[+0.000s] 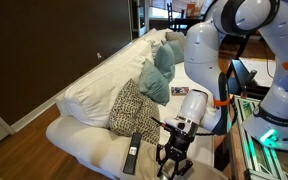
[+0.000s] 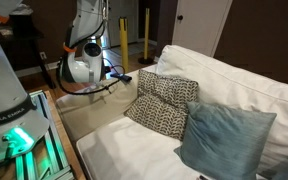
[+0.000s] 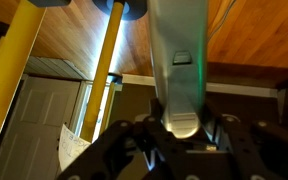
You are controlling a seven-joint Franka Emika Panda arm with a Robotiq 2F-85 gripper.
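Observation:
My gripper is shut on a long grey-green object (image 3: 176, 62), whose end (image 3: 182, 125) is pale and orange-tinted. What it is cannot be told from here. The gripper (image 1: 168, 162) hangs low over the near end of the white sofa in exterior view 1, where the held object is hard to make out. A black remote-like bar (image 1: 132, 154) lies on the sofa's near end, just left of the gripper and apart from it. In exterior view 2, the gripper (image 2: 112, 73) is at the far end of the sofa, partly hidden.
Patterned cushions (image 1: 134, 108) and blue-grey cushions (image 2: 224, 138) rest against the sofa back (image 1: 109, 80). Yellow posts (image 2: 124, 38) stand beyond the sofa end, and one yellow post (image 3: 9, 65) shows close in the wrist view. The white seat (image 2: 134, 150) has free room.

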